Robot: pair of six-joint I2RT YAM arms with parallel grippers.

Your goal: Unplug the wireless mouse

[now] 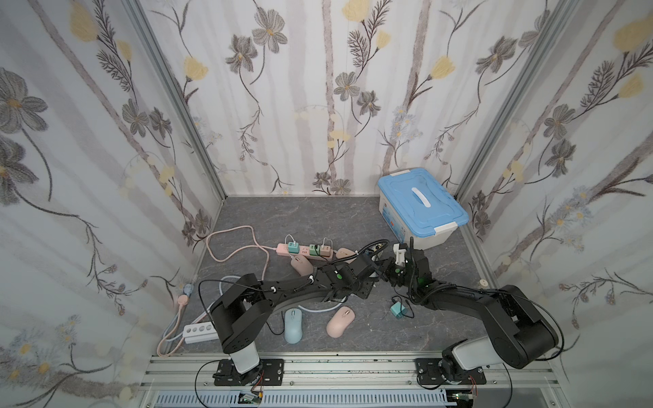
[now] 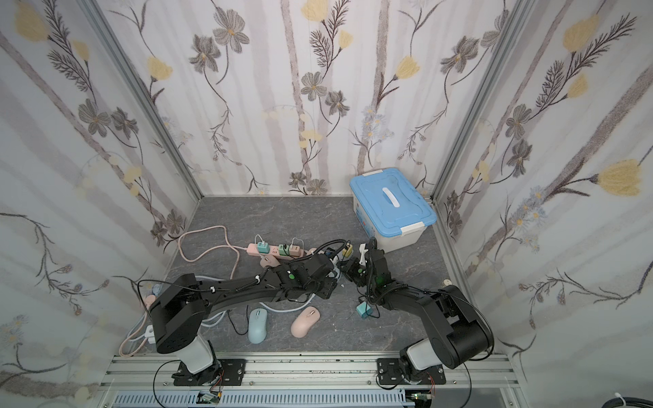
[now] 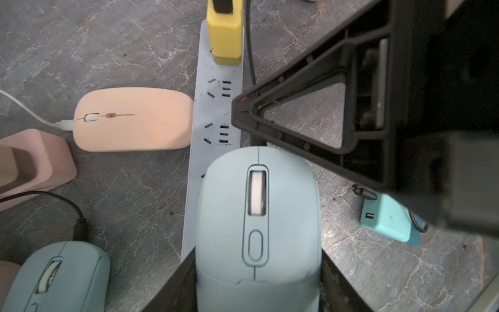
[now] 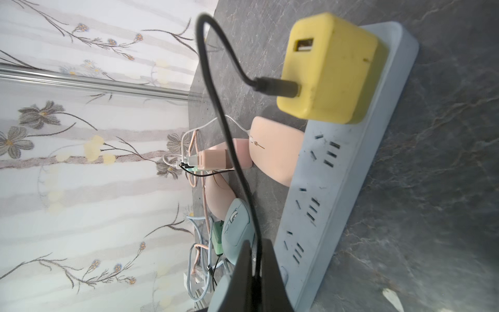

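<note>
In the left wrist view, my left gripper is shut on a light blue mouse (image 3: 280, 202), held above a pale power strip (image 3: 213, 111). A yellow charger is plugged into the strip, with a black cable (image 4: 218, 104) running from it, in the right wrist view, down to my right gripper, which is shut on that cable. The right gripper's body reaches into the left wrist view, close above the held mouse, whose cable end is hidden there.
A pink strip (image 1: 303, 251) with chargers and several other mice, including a pink mouse (image 1: 340, 321), lie around. A teal charger (image 1: 398, 309) lies front right. A lidded storage box (image 1: 421, 204) fills the back right; the back left is mostly clear.
</note>
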